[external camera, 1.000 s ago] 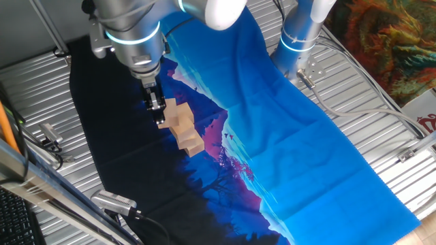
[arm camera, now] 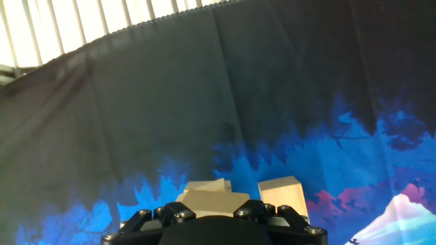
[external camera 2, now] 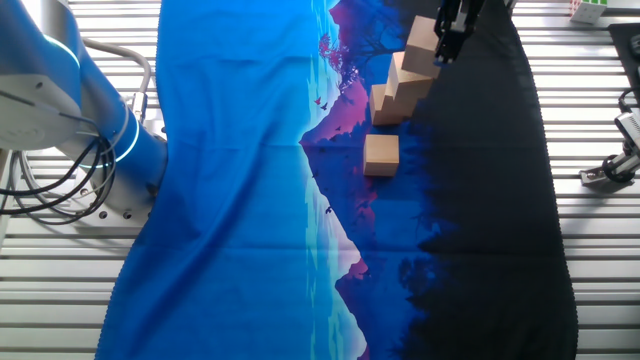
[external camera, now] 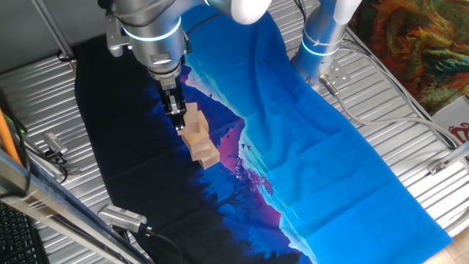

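Observation:
My gripper (external camera 2: 458, 30) is shut on a light wooden block (external camera 2: 422, 45), which shows between the fingers in the wrist view. The held block appears over or against other wooden blocks (external camera 2: 405, 88) in exterior view 2; whether it touches them I cannot tell. A lower wooden block (external camera 2: 380, 108) shows beside these. Apart from the group, a single wooden block (external camera 2: 381, 156) rests on the cloth, and in the wrist view this separate block (arm camera: 285, 194) lies to the right of the fingers. The gripper partly covers the blocks in exterior view 1.
A blue, purple and black printed cloth (external camera: 315, 161) covers the slatted metal table (external camera: 37, 99), with wide bare areas around the blocks. A grey device (external camera: 122, 218) with a cable lies at the cloth's edge. Part of another block (external camera 2: 588, 10) shows at the far right.
In the last second my gripper has shifted slightly right and up in exterior view 1, the held block moving with it. The lower blocks look unmoved.

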